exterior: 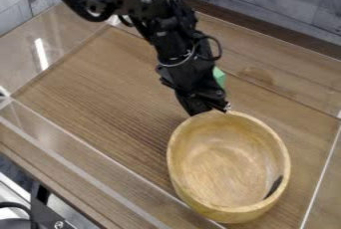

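A black robot arm reaches down from the top left to the middle of the wooden table. Its gripper (pixel 208 105) is at the back rim of a large tan oval bowl (pixel 180 158), low and dark against the arm; it looks shut. Behind the gripper, a green object (pixel 221 79) is partly hidden by the arm. A dark thin mark or item sits on the right inner side of the bowl.
The table (pixel 94 94) is clear to the left and at the right. A raised wooden edge runs along the back right. A dark gap with cables shows at the lower left.
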